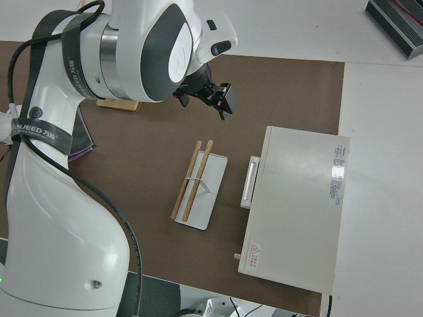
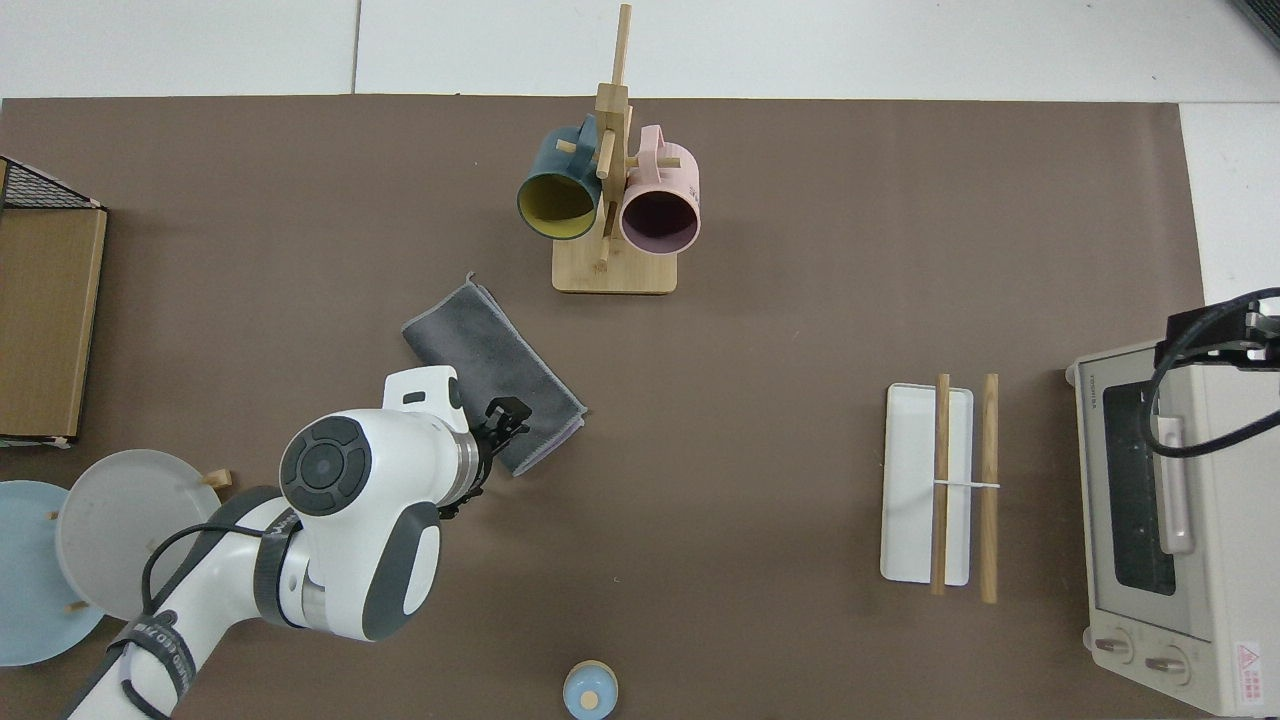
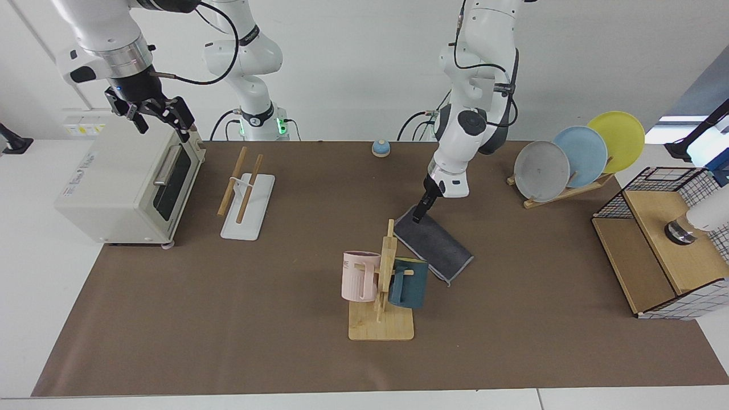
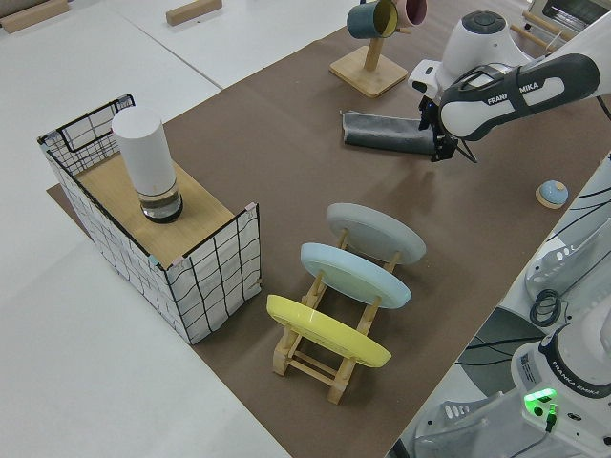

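Observation:
One arm's gripper (image 3: 422,208) hangs over the near end of a folded dark grey towel (image 3: 430,253) lying on the brown mat; whether its fingers are open or shut is unclear. The other gripper (image 3: 160,123) is raised above the white toaster oven (image 3: 109,191), and whether it is open or shut is also unclear. A wooden mug tree (image 2: 614,274) holds a teal mug (image 2: 558,180) and a pink mug (image 2: 660,204), behind the towel in the top view.
A dish rack with yellow (image 3: 622,136), blue (image 3: 581,150) and grey (image 3: 541,171) plates stands near a wire-sided wooden shelf (image 3: 642,266). A white board with two wooden bars (image 2: 912,480) and a small blue dome (image 2: 590,691) lie on the mat. The middle is clear.

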